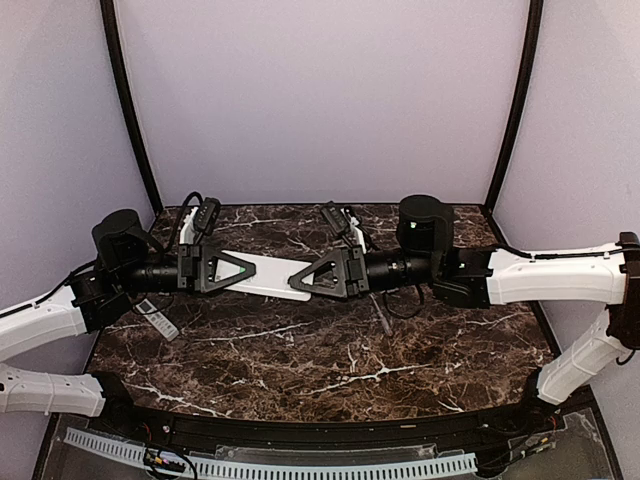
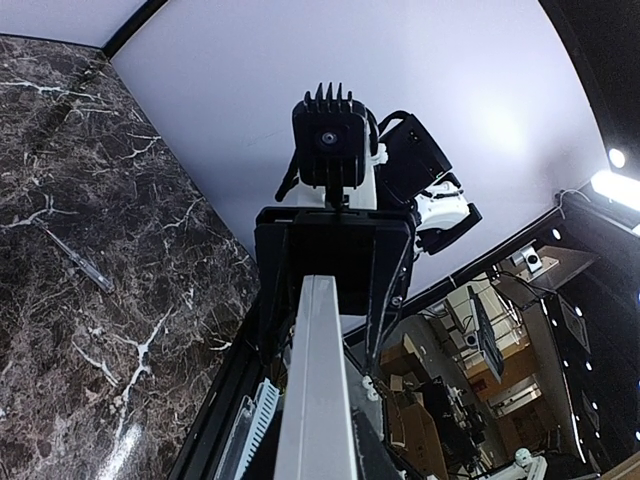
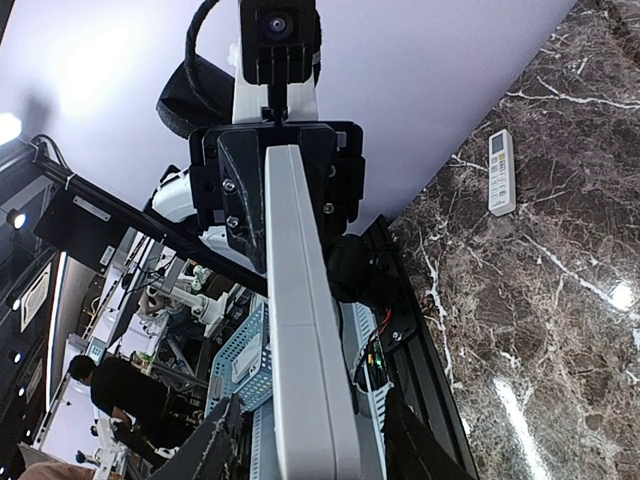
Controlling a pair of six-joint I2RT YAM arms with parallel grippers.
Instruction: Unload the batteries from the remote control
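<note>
A white, long, flat-sided object (image 1: 268,277), seen from its back or side, is held level in mid-air between the two arms, filling the lower middle of both wrist views. My left gripper (image 1: 236,272) is shut on its left end. My right gripper (image 1: 304,280) is at its right end, fingers around it and part open; whether they press on it is unclear. No batteries can be made out.
A small remote (image 3: 501,172) lies on the dark marble table (image 1: 350,370) at the left. A thin tool (image 2: 80,258) lies on the right of the table. The front of the table is clear.
</note>
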